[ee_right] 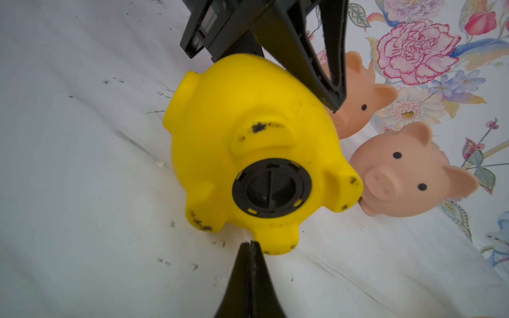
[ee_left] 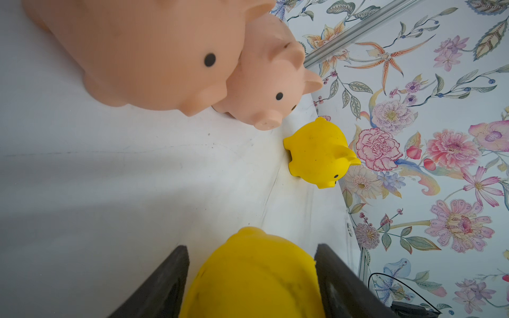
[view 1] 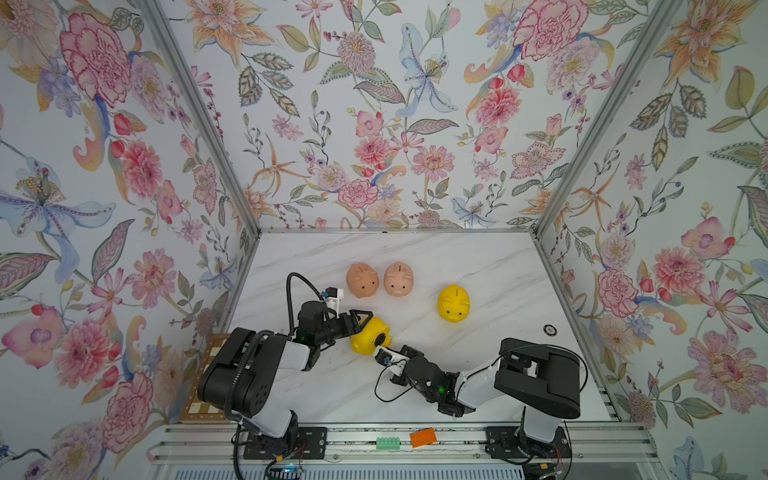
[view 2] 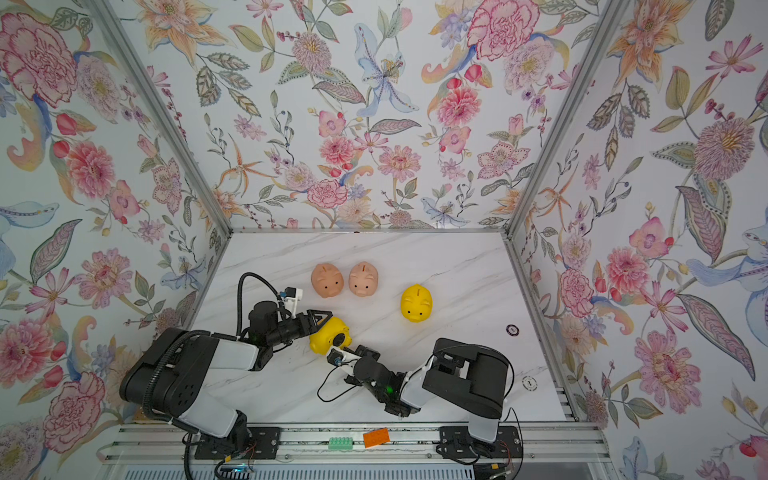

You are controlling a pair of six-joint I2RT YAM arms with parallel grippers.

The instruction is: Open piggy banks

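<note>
Tipped on its side, a yellow piggy bank [ee_right: 212, 127] shows its underside, with a round black plug [ee_right: 271, 187] seated in it. My left gripper is shut on this bank, one finger on each side of its body. My right gripper is shut, nothing visible between its fingers, its tips apart from the plug and pointing toward the bank. A second yellow piggy bank [view 1: 453, 304] stands upright to the right. Two pink piggy banks, one on the left [view 1: 362, 280] and one on the right [view 1: 398, 279], stand side by side at the back.
Two small discs lie at the table's right side, a black one [view 2: 513, 329] and a pale one [view 2: 529, 384]. A checkered board [view 1: 196, 408] sits at the left edge under my left arm. The table's back right is clear.
</note>
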